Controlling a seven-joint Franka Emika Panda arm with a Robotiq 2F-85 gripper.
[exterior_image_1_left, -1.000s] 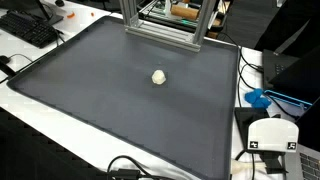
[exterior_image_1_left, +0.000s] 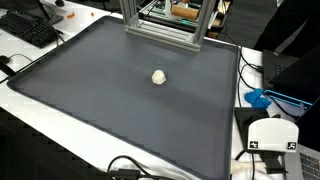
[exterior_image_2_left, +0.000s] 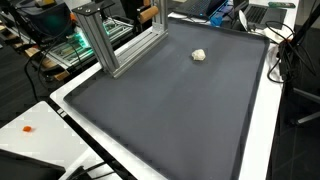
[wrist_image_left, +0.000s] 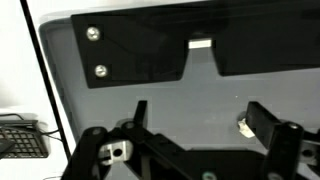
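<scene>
A small cream-coloured lump (exterior_image_1_left: 158, 76) lies on the dark grey mat (exterior_image_1_left: 110, 110), towards the frame at the back in exterior view 1. It shows again as a pale lump (exterior_image_2_left: 198, 55) near the far side of the mat in exterior view 2. In the wrist view the same lump (wrist_image_left: 244, 125) is partly hidden beside the right finger. My gripper is open, its dark fingers wide apart with only bare mat visible between them. Neither exterior view shows the gripper itself.
A metal frame (exterior_image_1_left: 165, 35) stands at the mat's back edge. Right of the mat are a white device (exterior_image_1_left: 272, 133), a blue object (exterior_image_1_left: 258, 98) and a laptop (exterior_image_1_left: 300, 160). A keyboard (exterior_image_1_left: 32, 31) lies at the far left. Most of the mat is clear.
</scene>
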